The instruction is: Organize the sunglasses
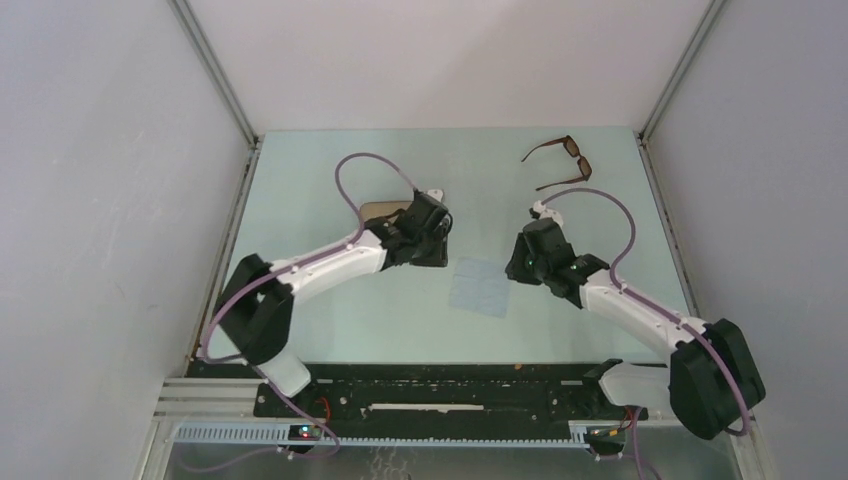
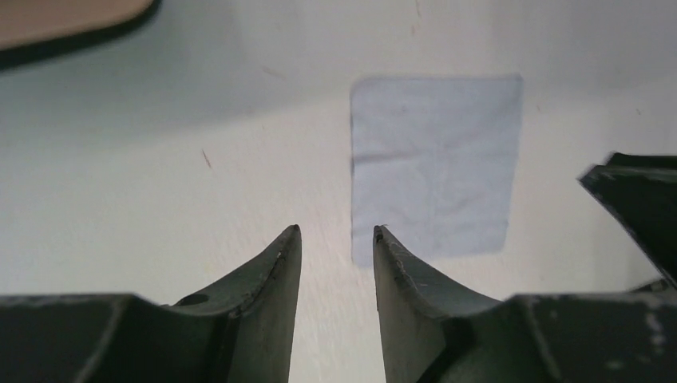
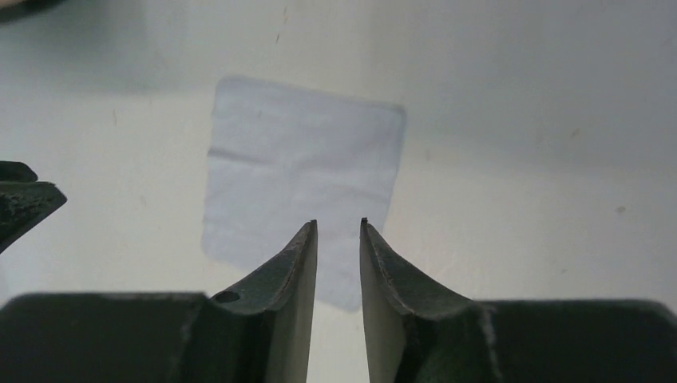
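Unfolded brown sunglasses lie at the table's back right, temples pointing left. A light blue cloth lies flat at the middle of the table, creased but spread out; both wrist views show the cloth whole or nearly so. A tan case is partly hidden behind my left arm. My left gripper is open above the table, left of the cloth, with nothing between its fingers. To the cloth's right hovers my right gripper, its fingers a little apart and empty.
The case's dark-edged corner shows at the upper left of the left wrist view. The table is bare in front and to the left. Walls bound it at the back and sides.
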